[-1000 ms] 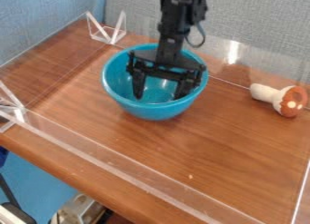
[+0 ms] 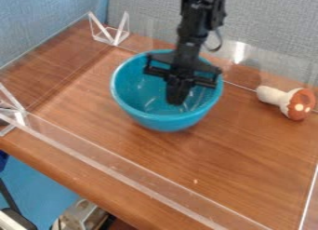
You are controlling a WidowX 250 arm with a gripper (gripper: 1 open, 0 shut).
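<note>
A teal bowl (image 2: 139,101) sits on the wooden table toward the back middle. The black arm reaches down from the top into it, its gripper (image 2: 178,88) low inside the bowl. The fingertips are dark and blurred, so whether anything is between them cannot be made out. A white toy with an orange end (image 2: 284,100), mushroom-like in shape, lies on its side at the right.
The wooden table (image 2: 162,178) is clear in front and at the left. Clear plastic brackets (image 2: 110,29) stand at the back left and left edge. Grey padded walls and clear strips border the table.
The gripper has moved down and somewhat right within the bowl, and now looks narrower. The bowl has shifted slightly toward the front right. The toy has stayed put.
</note>
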